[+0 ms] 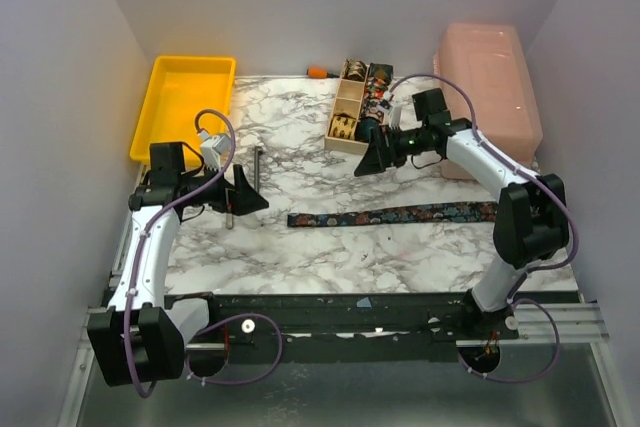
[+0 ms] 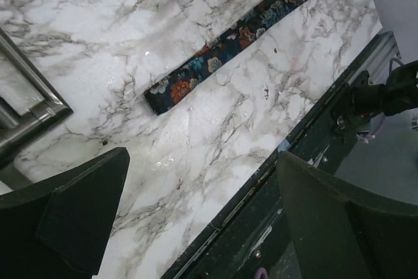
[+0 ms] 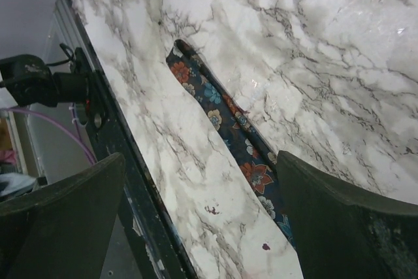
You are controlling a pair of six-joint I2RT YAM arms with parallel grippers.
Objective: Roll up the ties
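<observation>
One dark floral tie [image 1: 390, 217] lies stretched out flat across the marble table, its narrow end toward the left. In the left wrist view that end of the tie [image 2: 176, 89] is folded flat on the marble, clear of both fingers. My left gripper [image 1: 262, 197] is open and empty, just left of the tie's narrow end. Above and behind the tie's middle hovers my right gripper [image 1: 368, 159], also open; nothing is between its fingers in the right wrist view, where the tie [image 3: 222, 115] runs below. The right forearm hides the tie's right end.
A wooden box [image 1: 347, 107] with rolled ties in its compartments stands at the back. A yellow tray [image 1: 160, 117] is back left, a pink bin [image 1: 490, 97] back right. A metal frame [image 1: 257, 172] lies beside the left gripper. Marble in front of the tie is clear.
</observation>
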